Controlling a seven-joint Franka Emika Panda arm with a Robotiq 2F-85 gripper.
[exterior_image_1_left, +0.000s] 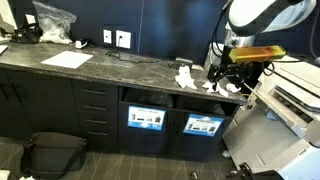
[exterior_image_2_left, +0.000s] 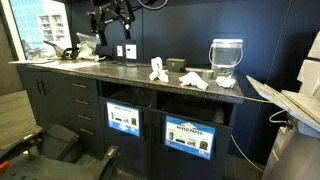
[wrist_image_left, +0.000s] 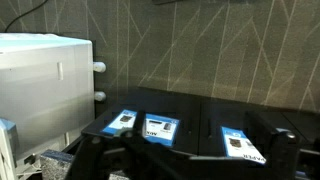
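Note:
My gripper hangs above the right part of the dark countertop, open. In the second exterior view the gripper is high over the counter, its fingers apart and nothing visible between them. Crumpled white cloths lie on the counter; another white cloth stands bunched up there, with more white cloth to its right. In the wrist view the spread fingers of the gripper frame the dark cabinet fronts below, where blue-and-white labels show.
A clear bucket and a dark box stand toward the counter's back. A white sheet and a plastic bag lie farther left. A black bag stands on the floor. The counter's middle is mostly clear.

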